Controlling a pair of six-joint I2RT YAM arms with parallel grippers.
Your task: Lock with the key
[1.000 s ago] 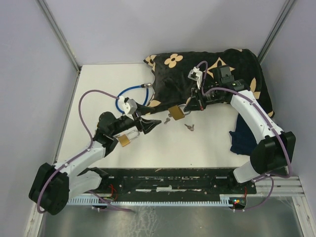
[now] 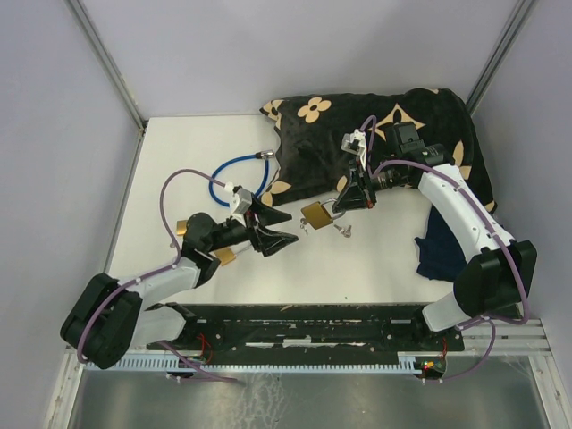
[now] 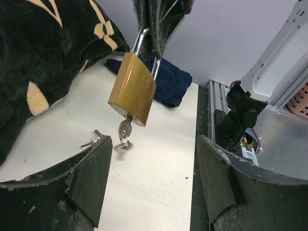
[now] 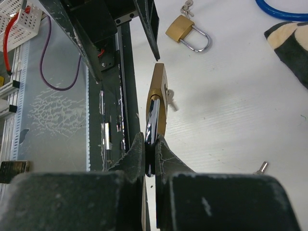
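Note:
My right gripper is shut on the shackle of a brass padlock (image 3: 134, 86), held above the middle of the white board, body hanging down and tilted. A key (image 3: 125, 127) hangs from the bottom of that lock's body. My left gripper (image 2: 277, 228) stands open just to the left of the lock, its fingers below the lock in the left wrist view, with nothing visible between them. A second padlock (image 4: 180, 30) lies on the board under the left arm, with keys (image 4: 186, 8) beside it. More small keys (image 2: 345, 231) lie right of the held lock.
A blue cable lock (image 2: 237, 165) lies at the back left. A black patterned cushion (image 2: 313, 134) fills the back right, with a dark navy cloth (image 2: 433, 250) at the right edge. The front middle of the board (image 2: 357, 277) is clear.
The held padlock and my right gripper have moved slightly down in the top view since a second ago. My left gripper has shifted slightly and stays open beside the lock.

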